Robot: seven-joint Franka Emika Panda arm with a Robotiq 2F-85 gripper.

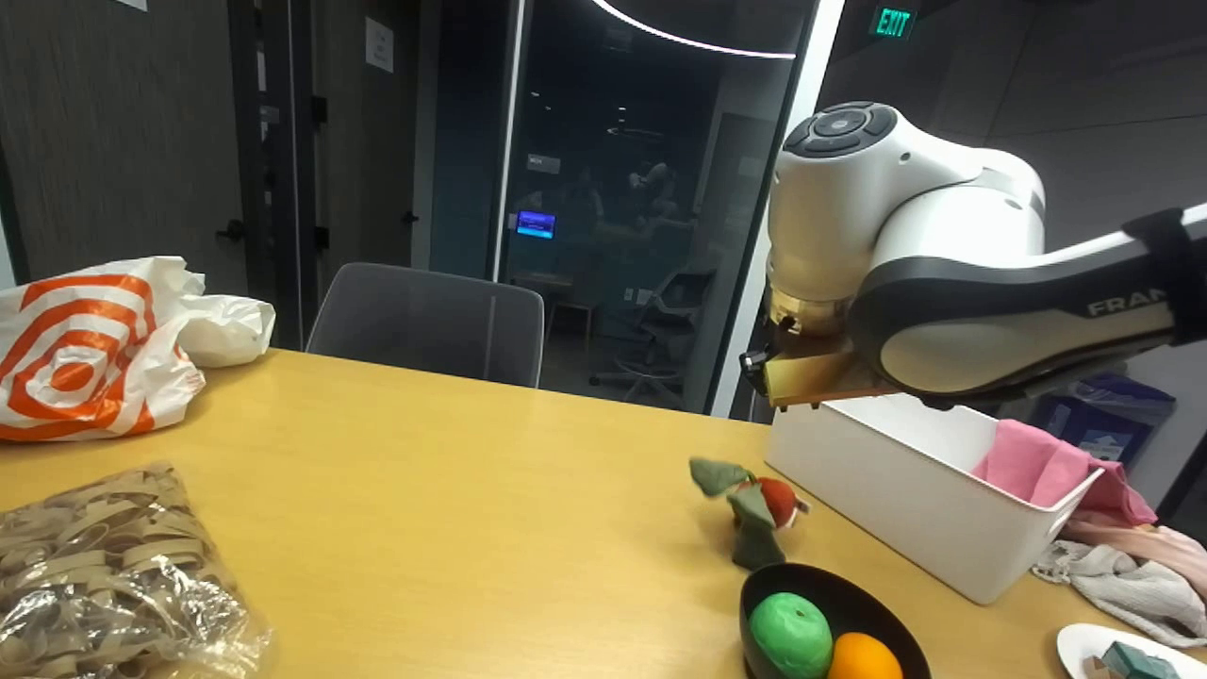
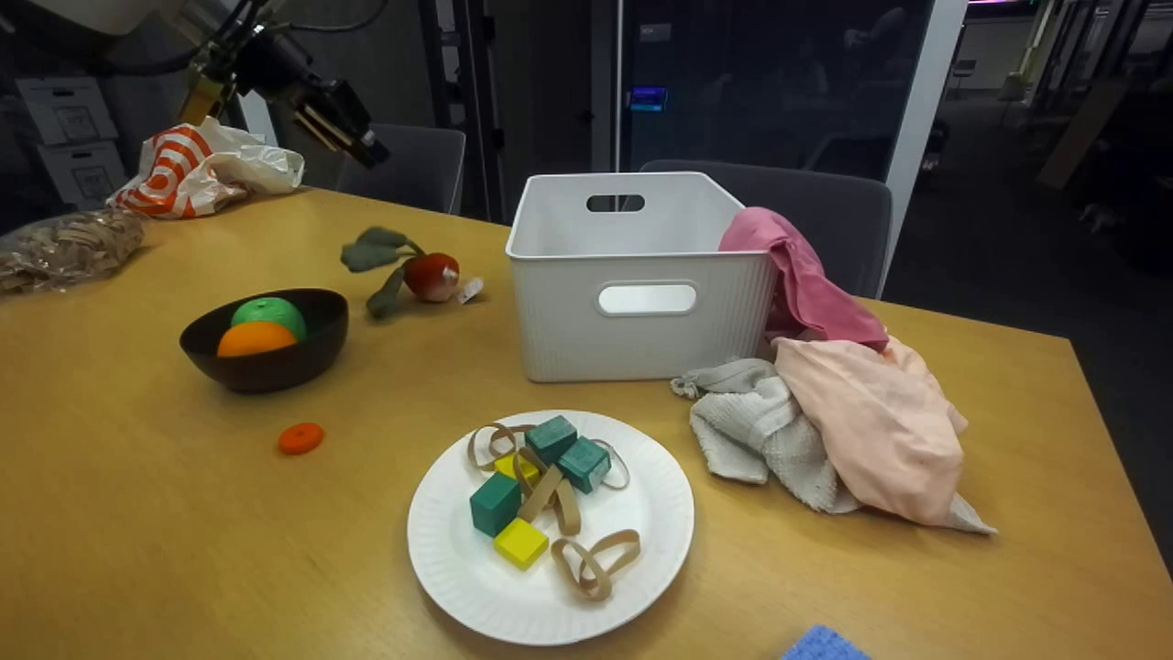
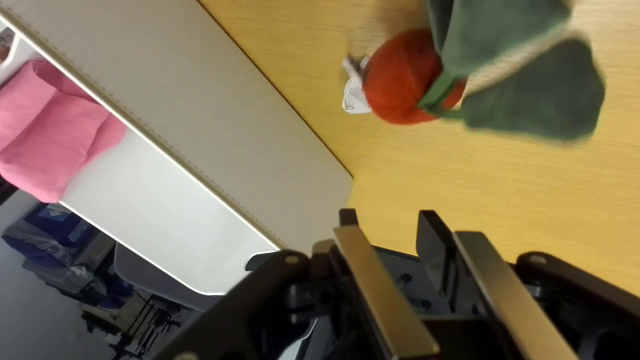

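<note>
A red plush vegetable with dark green leaves lies on the table between the black bowl and the white bin. In the wrist view the red plush vegetable is blurred and clear of my gripper. That gripper hangs above the table by the bin's corner, its fingers part open with bare table and bin showing between them. In exterior view 2 the gripper is up at the upper left, behind and above the plush vegetable.
The white bin has a pink cloth over its side. A plate holds blocks and rubber bands. Grey and peach cloths, an orange disc and a blue item lie around. The table's left middle is clear.
</note>
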